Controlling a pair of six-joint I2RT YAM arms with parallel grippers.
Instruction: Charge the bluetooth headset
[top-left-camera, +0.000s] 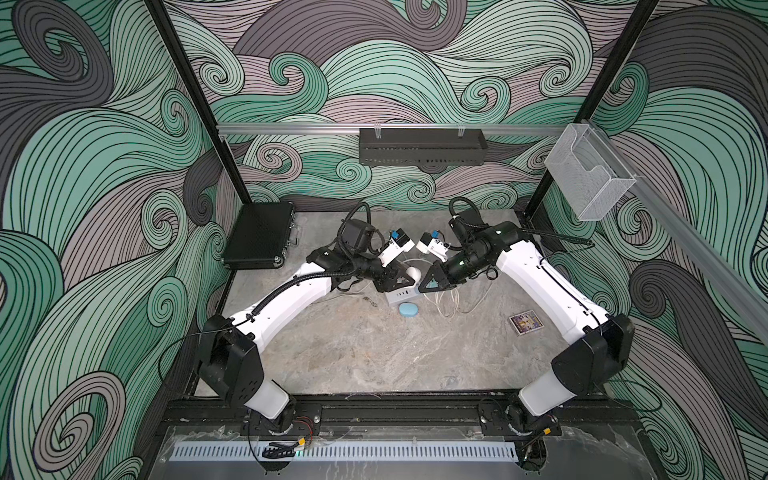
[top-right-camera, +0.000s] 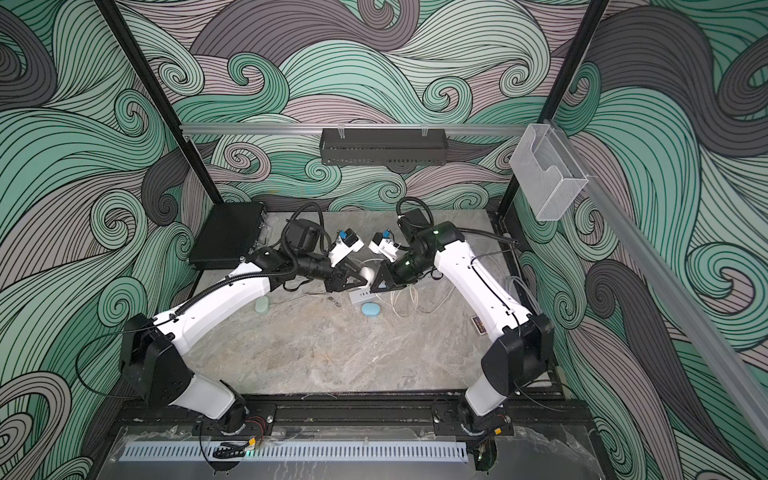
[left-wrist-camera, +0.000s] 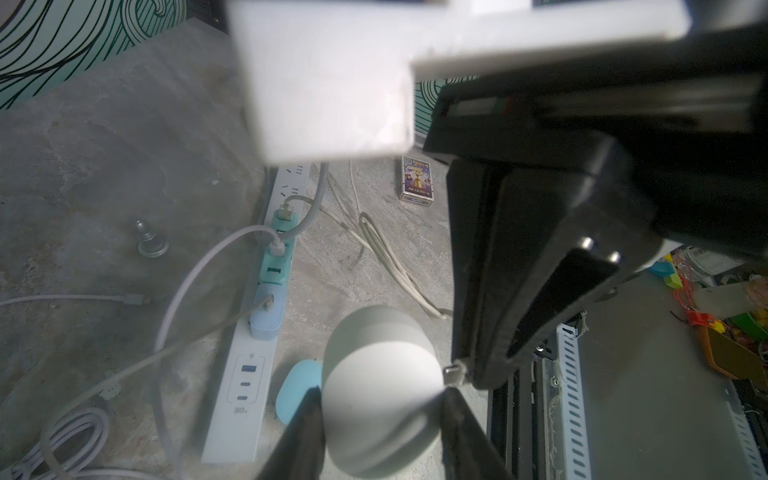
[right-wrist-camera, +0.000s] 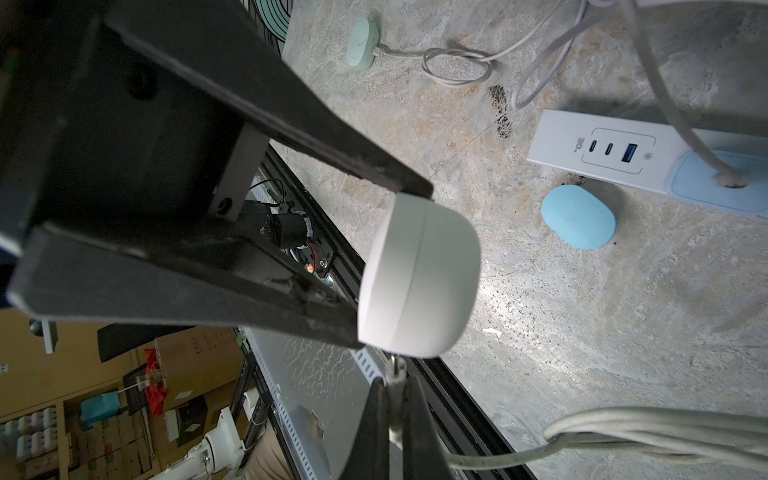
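Observation:
The white headset case (left-wrist-camera: 382, 400) is held up over the table, with my left gripper shut on it from both sides. My right gripper is shut on the small plug (right-wrist-camera: 395, 364) of a pale charging cable (right-wrist-camera: 488, 459). In the right wrist view, the plug's metal tip (right-wrist-camera: 394, 357) points at the lower edge of the case. The left wrist view shows the tip right beside the case's right side. Whether the two touch cannot be told, and the port is hidden.
Below lies a white power strip (left-wrist-camera: 240, 384) with adapters and cables plugged in. A blue oval case (right-wrist-camera: 578, 217) rests beside it, and a card box (top-left-camera: 525, 322) lies to the right. The front of the table is clear.

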